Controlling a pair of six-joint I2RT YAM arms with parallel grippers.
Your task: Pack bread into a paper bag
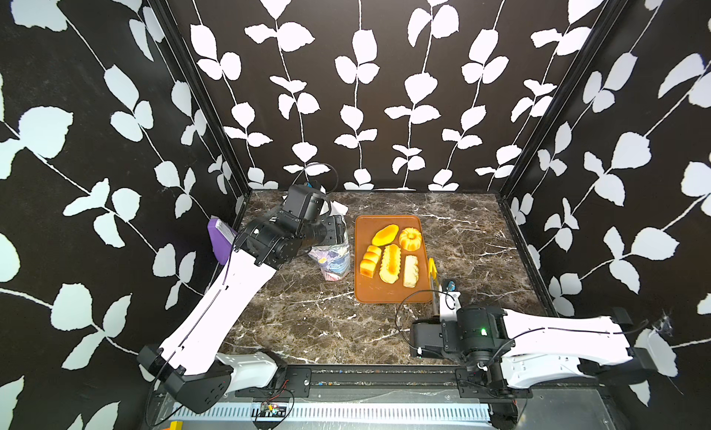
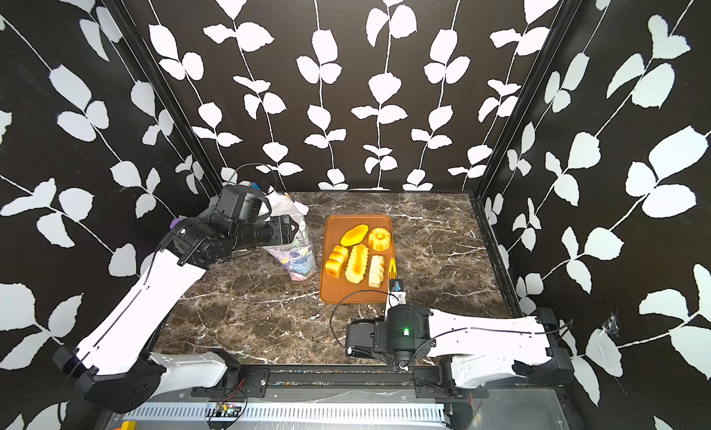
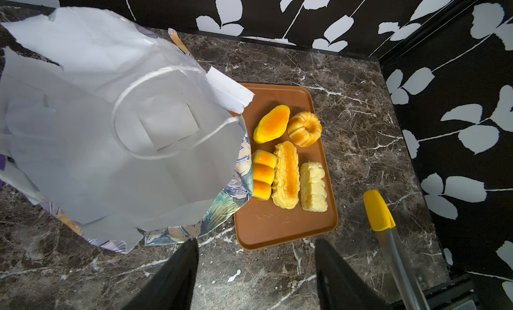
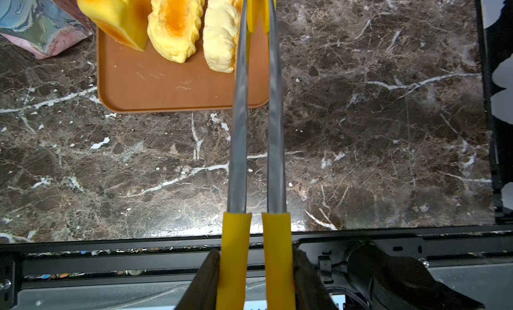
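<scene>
The paper bag stands upright left of the tray, its mouth spread wide in the left wrist view and nothing but the bottom visible inside. Over the bag's near side hangs my left gripper, fingers apart, nothing between them. On the brown tray lie several breads: an oval bun, a ring bread, a segmented loaf, a long wavy loaf and a pale loaf. My right gripper is shut on the yellow-handled tongs, whose yellow tips are beside the pale loaf, empty.
A purple object stands by the left wall. Marble tabletop is clear right of the tray, and more bare surface lies in front of it. Patterned walls close in the back and sides.
</scene>
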